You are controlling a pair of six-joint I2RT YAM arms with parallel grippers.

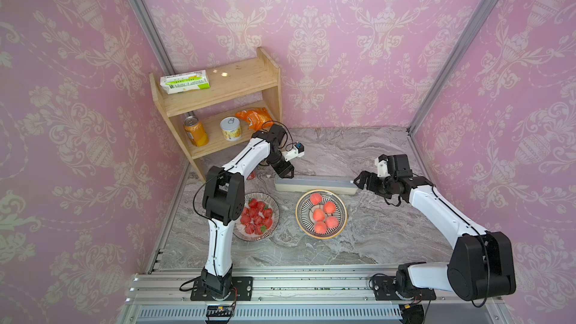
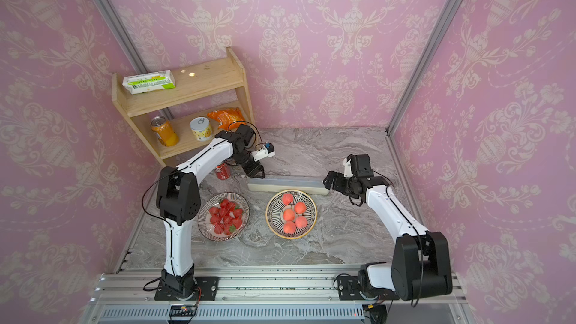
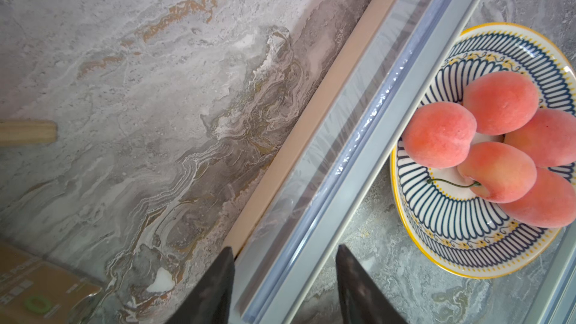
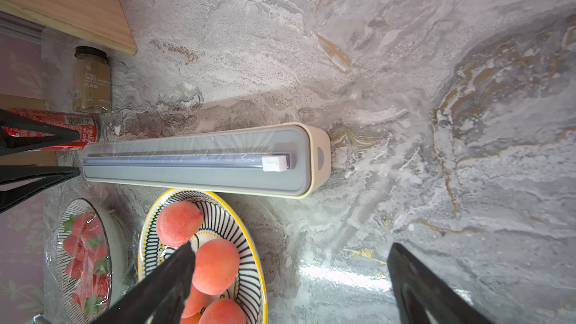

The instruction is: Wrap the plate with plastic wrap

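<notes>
A long plastic wrap dispenser with a grey top, a cutter rail and clear film lies across the counter. In front of its middle sits the uncovered patterned plate holding several peaches. Over the dispenser's left end hangs my left gripper, fingers apart, one to either side of that end in its wrist view; nothing is held. My right gripper is open and empty near the dispenser's right end. The small white slider rests at the rail's right end.
A bowl of strawberries, covered with film in the right wrist view, stands left of the plate. A red can and a jar stand near the wooden shelf. The counter right of the plate is clear.
</notes>
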